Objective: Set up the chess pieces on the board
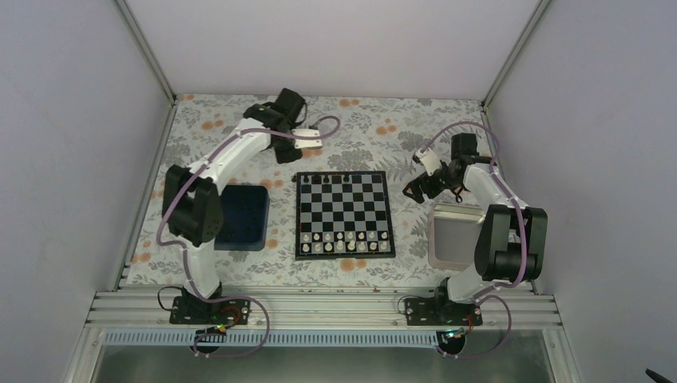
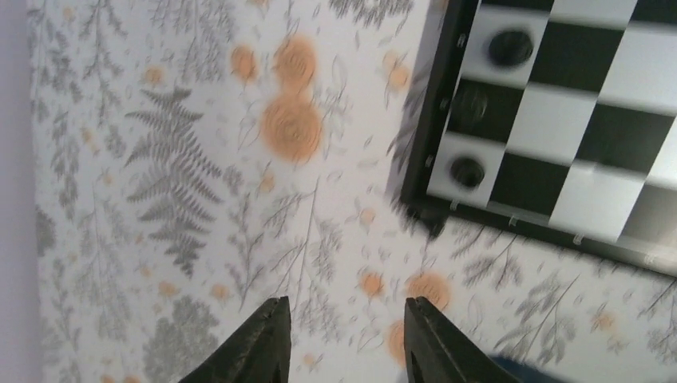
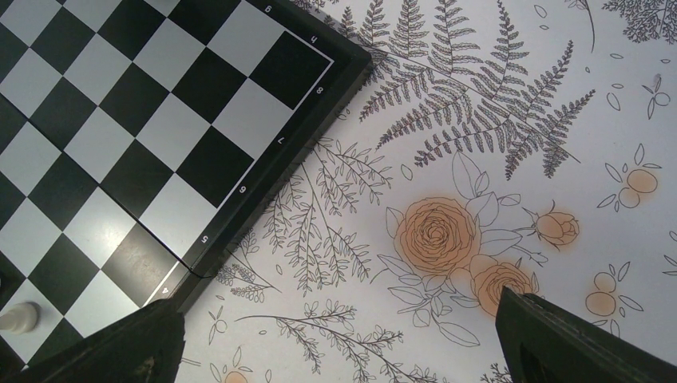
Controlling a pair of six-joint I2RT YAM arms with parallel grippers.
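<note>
The chessboard [image 1: 342, 214] holds two rows of white pieces [image 1: 339, 246] along its near edge and several black pieces [image 1: 326, 179] on the far row. My left gripper is above the table by the board's far-left corner, part open, with nothing seen between its fingers. Just outside that corner is a small dark object [image 2: 429, 220], blurred in the left wrist view. My right gripper stands open and empty beside the board's right edge.
A dark blue tray [image 1: 243, 242] sits left of the board, partly under the left arm. A pale tray [image 1: 453, 238] lies at right. The back middle of the table is clear.
</note>
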